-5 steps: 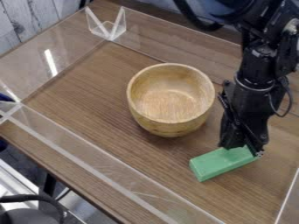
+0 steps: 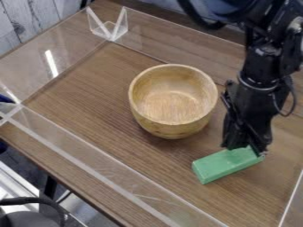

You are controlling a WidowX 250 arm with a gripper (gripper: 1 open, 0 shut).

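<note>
A green rectangular block (image 2: 221,166) lies flat on the wooden table at the lower right. My black gripper (image 2: 244,142) reaches down from the upper right, its tip just over the block's far right part. It looks shut, with nothing visible between its fingers; whether it touches the block I cannot tell. A light wooden bowl (image 2: 172,97) stands to the left of the gripper, behind the block.
The wooden table (image 2: 89,106) is clear to the left of the bowl. Clear plastic pieces (image 2: 109,27) stand at the back left. A black cable lies at the lower left, outside a clear edge strip.
My gripper has shifted very slightly; the block and the bowl look unmoved.
</note>
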